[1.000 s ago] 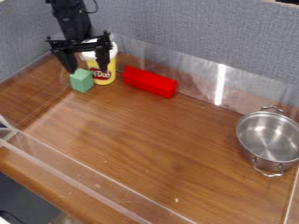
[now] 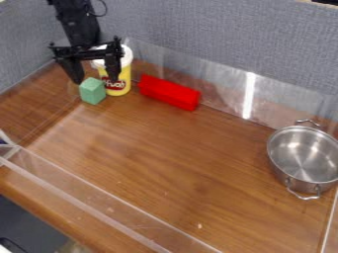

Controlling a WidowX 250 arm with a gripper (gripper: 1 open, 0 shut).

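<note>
The black gripper (image 2: pixel 93 65) hangs at the upper left, its fingers apart in front of a yellow tub (image 2: pixel 117 85) with a white top and red label. A small green block (image 2: pixel 91 91) stands just below the gripper, left of the tub. Whether anything touches the fingers is hard to tell.
A long red block (image 2: pixel 169 93) lies right of the tub along the back. A steel pot (image 2: pixel 302 156) with handles stands at the right. The middle and front of the wooden surface (image 2: pixel 172 188) are clear, bordered by clear walls.
The gripper has shifted slightly left over the last second. The green block, tub, red block and pot look unmoved.
</note>
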